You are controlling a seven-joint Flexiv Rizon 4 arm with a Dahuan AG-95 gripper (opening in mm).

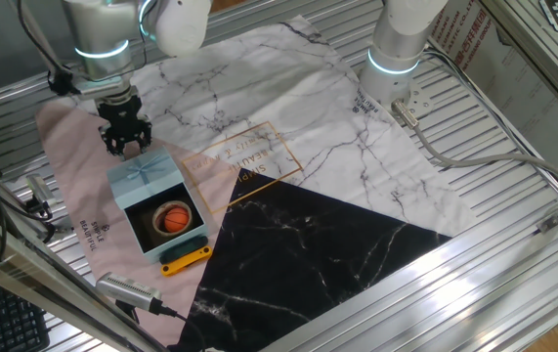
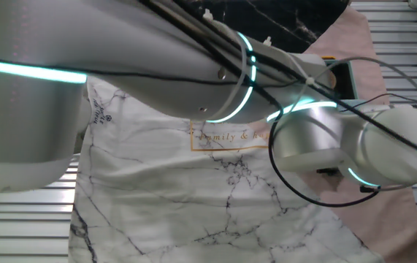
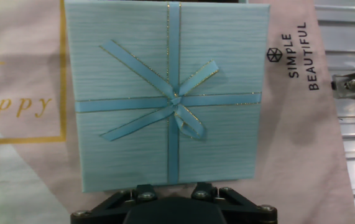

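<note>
A light blue gift box (image 1: 168, 230) stands on the pink part of the cloth with its inside exposed. Its lid (image 1: 146, 176), crossed by a blue ribbon and bow, is on the side nearest the arm; the wrist view shows that lid (image 3: 127, 81) nearly filling the picture. Within the box is a small orange basketball (image 1: 175, 219) in a round tan ring (image 1: 160, 217). My gripper (image 1: 130, 147) hangs just behind the lid's outer edge. Its fingertips stand apart at the bottom of the wrist view, with nothing seen between them.
A yellow and black tool (image 1: 186, 260) lies against the box's front side. A silver device (image 1: 129, 291) with a cable is at the front left. The marble-patterned cloth (image 1: 259, 78) to the right is clear. In exterior view 2 the arm (image 2: 171, 66) covers most of the box.
</note>
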